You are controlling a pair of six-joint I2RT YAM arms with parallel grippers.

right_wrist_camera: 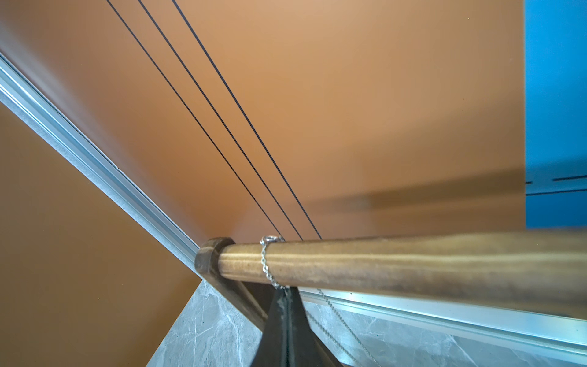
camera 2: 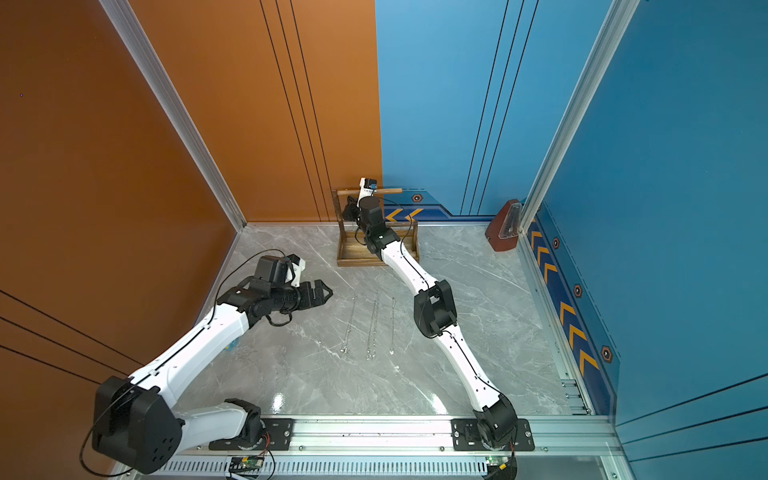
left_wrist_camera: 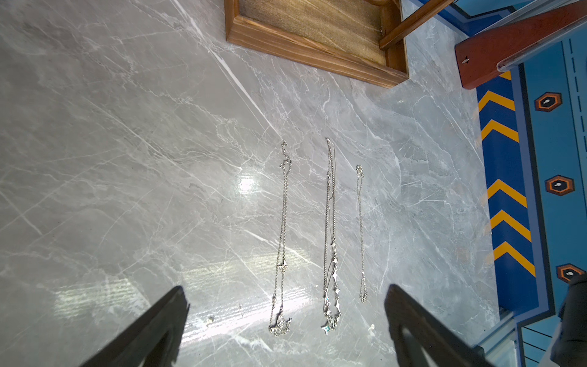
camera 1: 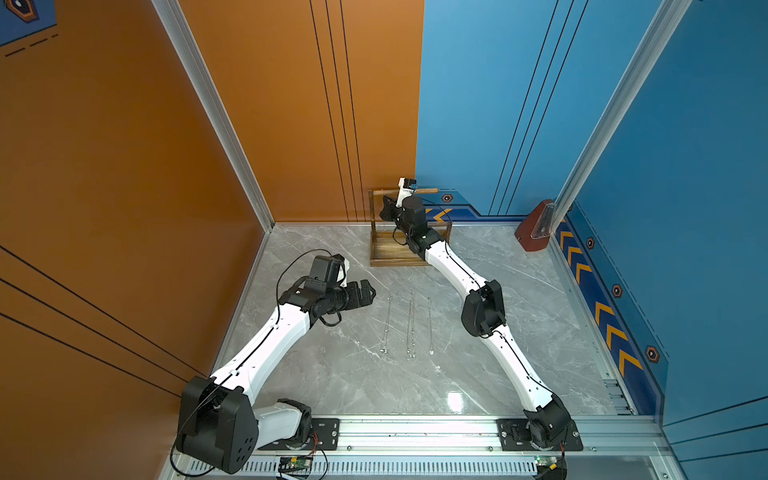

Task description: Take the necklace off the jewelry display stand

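At the back of the table stands the wooden display stand [camera 1: 400,261], its crossbar [right_wrist_camera: 415,263] raised above a tray base. A silver necklace [right_wrist_camera: 265,263] loops over the crossbar close to its left end, and thin strands of chain hang below the bar. My right gripper is shut just under the bar, with the chain running into its fingertips. Over the left middle of the table, my left gripper is open and empty, its fingers [left_wrist_camera: 153,330] spread wide. It is well in front of the stand.
Several silver chains lie lengthwise on the grey marble table, including a left one [left_wrist_camera: 284,214], a middle one [left_wrist_camera: 333,226] and a short right one [left_wrist_camera: 360,232]. A dark red block-like object [camera 1: 531,228] stands at the back right. Free table lies at both sides.
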